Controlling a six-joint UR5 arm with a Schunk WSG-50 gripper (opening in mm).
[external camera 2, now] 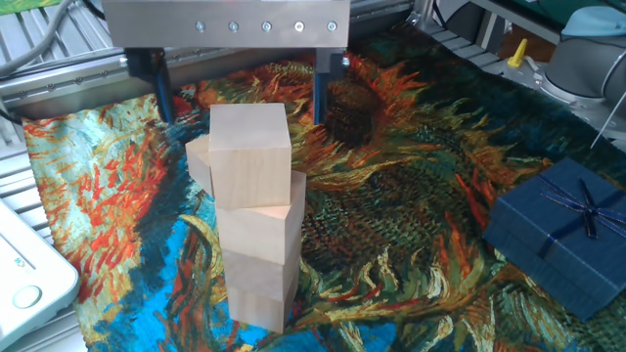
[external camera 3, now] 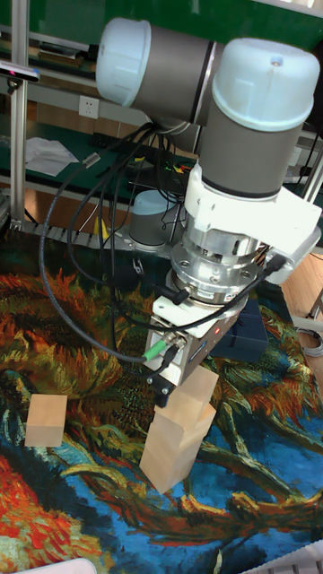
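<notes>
Several pale wooden blocks stand in a tower, its top block point(external camera 2: 249, 156) turned a little against the block point(external camera 2: 259, 230) under it. A separate wooden block point(external camera 2: 199, 164) shows partly behind the tower; in exterior view 3 this lone block point(external camera 3: 46, 421) rests on the cloth, apart from the stack point(external camera 3: 177, 445). My gripper point(external camera 2: 243, 122) is open, its two dark fingers spread wide, with its body beyond and above the tower in exterior view 2. No held object is visible. Exterior view 3 shows the gripper body close above the tower, its fingers mostly hidden.
A dark blue gift box point(external camera 2: 562, 235) with a ribbon sits at the right. Patterned cloth point(external camera 2: 391, 215) covers the table, clear between tower and box. At the lower left edge is a white device point(external camera 2: 29, 274); a metal rail point(external camera 2: 78, 83) runs along the back.
</notes>
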